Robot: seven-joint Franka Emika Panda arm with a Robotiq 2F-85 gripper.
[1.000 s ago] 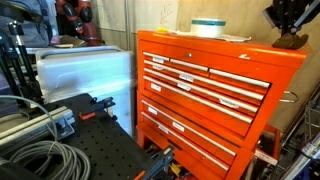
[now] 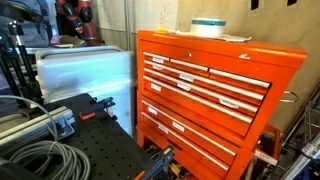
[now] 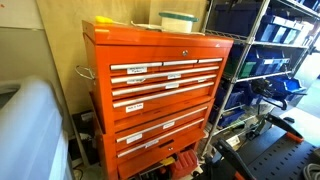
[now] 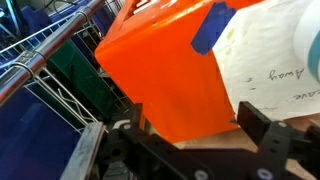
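Note:
My gripper is open, its dark fingers wide apart with nothing held between them. Only the tips of the gripper (image 2: pixel 272 3) show at the top right edge of exterior view 1, above the right end of the orange tool chest (image 2: pixel 205 80). From the wrist, the orange chest top (image 4: pixel 165 75) lies beyond the fingers, with a white sheet bearing handwriting (image 4: pixel 265 65) and a strip of blue tape (image 4: pixel 212 28). A white round tub (image 2: pixel 208 27) stands on the chest. Exterior view 2 does not show the gripper.
Wire shelving with blue bins (image 3: pixel 235 20) rises right of the chest. A white cooler (image 2: pixel 85 68) is at the left, and a dark table (image 2: pixel 100 145) with coiled cable is in front. Plywood wall (image 3: pixel 70 40) stands behind the chest.
The gripper has risen, leaving only its tips in exterior view 1. A brown object seen on the chest's right end about a second ago no longer shows there.

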